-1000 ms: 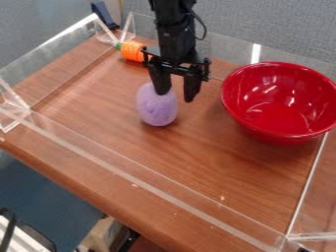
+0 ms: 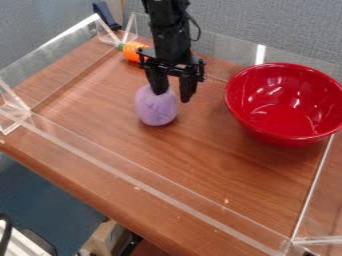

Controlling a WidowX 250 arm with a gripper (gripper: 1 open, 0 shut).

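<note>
The black gripper hangs over a purple, rounded object on the wooden table, its fingers spread and the left one at the top of that object. A large red bowl stands to the right of the gripper. An orange carrot-like toy with a green end lies behind and to the left, partly beside the arm.
Clear low walls border the wooden table. The front and left of the tabletop are free. A blue item sits beyond the back left corner.
The gripper has shifted slightly left, and the purple object sits a little further left than before.
</note>
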